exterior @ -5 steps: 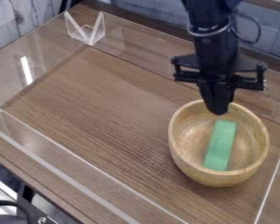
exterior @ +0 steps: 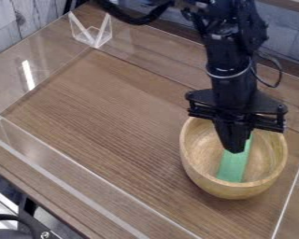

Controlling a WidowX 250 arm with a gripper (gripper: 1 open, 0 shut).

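The black gripper [exterior: 235,129] is low over the back part of a tan round bowl [exterior: 202,177], its tip hiding the upper end of a green rectangular object [exterior: 232,168] lying inside. The gripper is shut, with nothing visible between its fingers.
The wooden tabletop [exterior: 96,103] is largely clear to the left and behind. A clear plastic V-shaped piece [exterior: 92,30] is at the back left, near the table's edge. Black cables or parts show at the lower left corner.
The gripper has come down over the bowl's back part. The bowl and green object look unmoved.
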